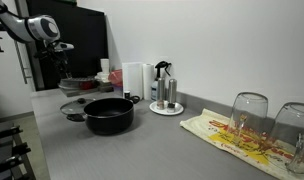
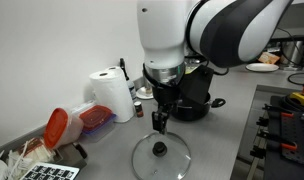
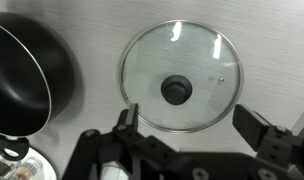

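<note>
A round glass lid (image 3: 197,55) with a black knob (image 3: 176,89) lies flat on the grey table; exterior view 2 shows it in front, at the lower middle (image 2: 142,172). To its left in the wrist view sits a black pot (image 3: 32,70), its inside empty where visible. My gripper is open above the lid, with fingers (image 3: 129,119) spread wide and nothing gripped. The knob falls between the two fingers in the wrist view, slightly beyond their tips. In exterior view 1, the lid (image 1: 76,107) rests beside the pot (image 1: 110,117), partly behind it.
A white plate (image 1: 166,109) with bottles and grinders stands behind the pot, near a paper towel roll (image 1: 132,79). Two upturned glass jars (image 1: 248,113) rest on a yellow-printed cloth (image 1: 207,125) at the right. The table's front middle is otherwise bare.
</note>
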